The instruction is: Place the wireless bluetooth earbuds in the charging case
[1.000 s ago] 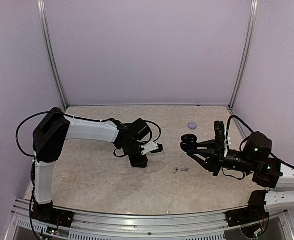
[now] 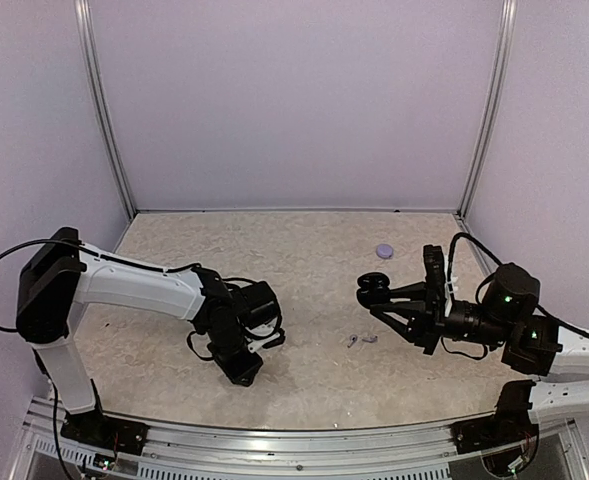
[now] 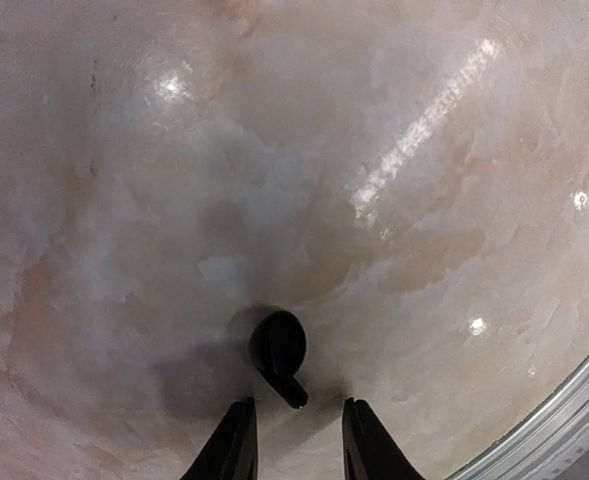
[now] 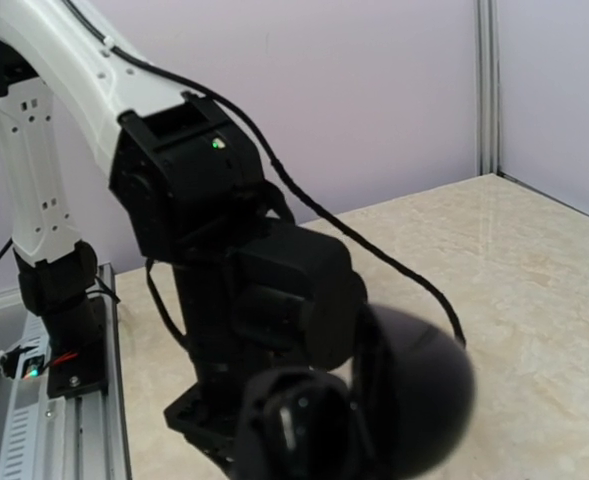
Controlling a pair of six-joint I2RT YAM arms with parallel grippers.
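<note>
A single black earbud [image 3: 278, 345] lies on the pale marbled table in the left wrist view, its stem slanting down and right. My left gripper points at that earbud. Its fingers stand apart, one on each side just beyond the stem tip, with nothing gripped. The top view hides this earbud behind the left arm. On the right, my right gripper [image 2: 387, 303] is shut on the black charging case [image 2: 374, 289], held up above the table. Dark and blurred, the case [image 4: 424, 390] fills the lower middle of the right wrist view; its inside is not visible there.
Two small greyish pieces lie on the table left of the right gripper. A round lilac object [image 2: 385, 251] rests farther back. Much of the table's middle and back is bare. A metal rail [image 2: 294, 438] runs along the front edge.
The left arm has swung left and toward the front edge of the table. My right gripper with the case has shifted only slightly.
</note>
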